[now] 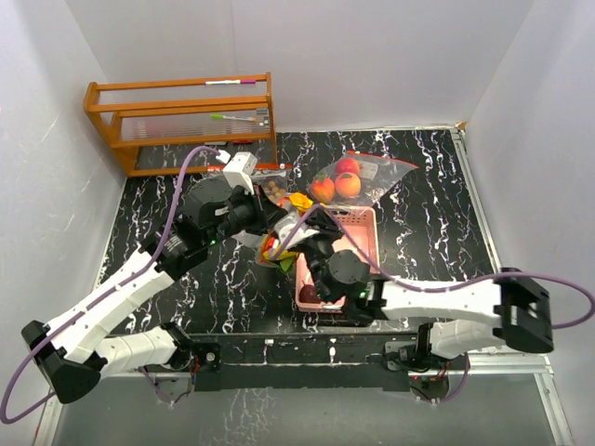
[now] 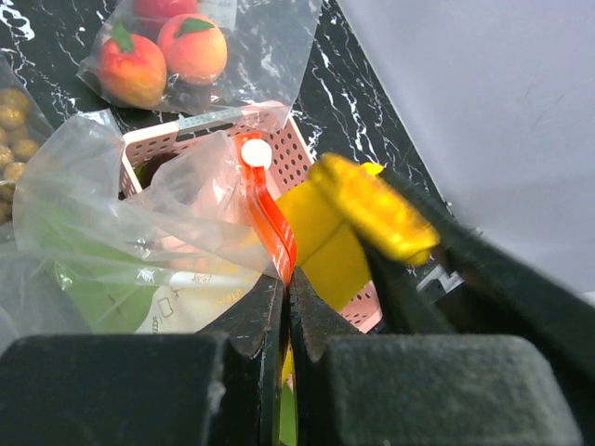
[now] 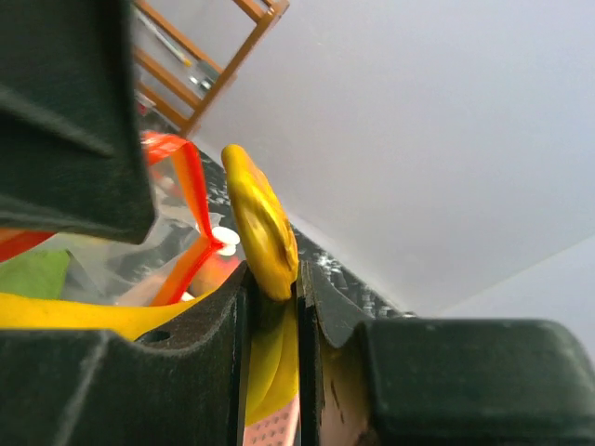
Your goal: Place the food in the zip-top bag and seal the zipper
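Observation:
My left gripper is shut on the red zipper edge (image 2: pixel 270 214) of a clear zip top bag (image 2: pixel 139 223) with green contents inside. My right gripper is shut on a yellow banana bunch (image 3: pixel 260 223), its stem standing up from the fingers and its lower part beside the open bag. In the top view the two grippers meet above the bag, hiding much of the bananas.
A pink basket (image 1: pixel 363 228) lies under the right arm. A bag of peaches (image 1: pixel 372 181) is behind it, a bag of round brown items (image 2: pixel 19 139) at the left. A wooden rack (image 1: pixel 186 104) stands at back left.

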